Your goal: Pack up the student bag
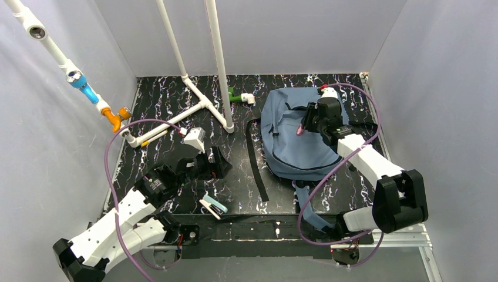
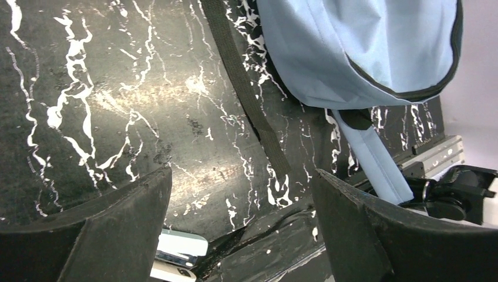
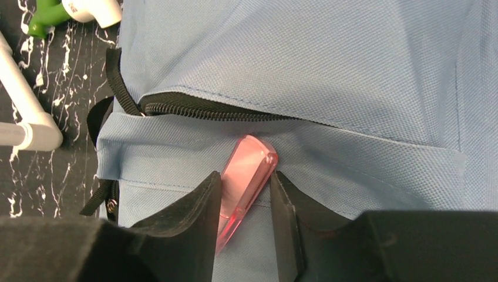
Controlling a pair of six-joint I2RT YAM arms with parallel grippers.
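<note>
A blue backpack [image 1: 300, 150] lies on the dark marbled table, its black zipper [image 3: 211, 110] partly open along a fold. Over its front, my right gripper has its fingers either side of a slim pink translucent object [image 3: 244, 170]. The object slants and sits against the left finger; whether the right finger presses on it is unclear. My left gripper [image 1: 222, 162] is open and empty, left of the bag. Below it in the top view is a pale-teal and white stapler-like item [image 1: 213, 206], seen partly in the left wrist view.
White pipes [image 1: 194, 110] stand at the back left, with a yellow pencil-like stick [image 1: 154, 138] beside them. A green and white fitting [image 1: 242, 98] is near the bag. A black strap [image 1: 256, 170] trails down the bag's left side.
</note>
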